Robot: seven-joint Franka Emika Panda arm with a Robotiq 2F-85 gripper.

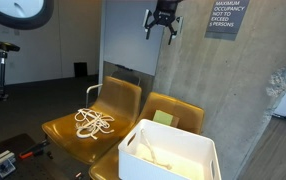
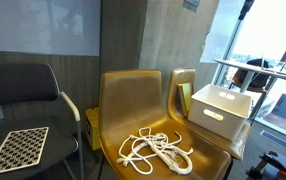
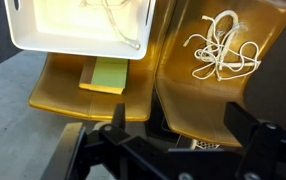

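Observation:
High over the chairs, my gripper (image 1: 161,34) hangs open with nothing between its fingers; its dark fingers (image 3: 245,122) also show along the bottom of the wrist view. A white bin (image 1: 143,150) stands on the right-hand chair. Inside it lies a thin pale rope (image 3: 111,20), partly cut off by the top of the wrist view. Another white rope (image 1: 93,122) lies in loose loops on the seat of the left-hand brown chair (image 2: 123,95), spread out in the second exterior view as well.
A yellow-green pad or block (image 3: 108,74) sits between the bin and the backrest of the right-hand chair. A black chair with a patterned panel (image 2: 18,150) stands to one side. The concrete wall (image 1: 208,80) rises behind the chairs.

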